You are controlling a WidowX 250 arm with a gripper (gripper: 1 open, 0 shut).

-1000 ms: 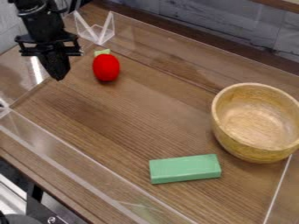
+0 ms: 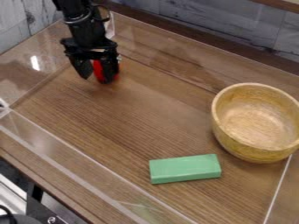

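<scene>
My black gripper (image 2: 91,59) is at the upper left, lowered over a red object (image 2: 101,70) and open, its fingers around it. The red object is mostly hidden behind the fingers. The arm reaches in from the top edge above it.
A yellow bowl (image 2: 253,122) sits at the right. A green block (image 2: 184,168) lies at the lower right. The centre of the wooden table (image 2: 140,122) is clear.
My gripper has moved right from the left side, where it stood beside the red object, to over and around it.
</scene>
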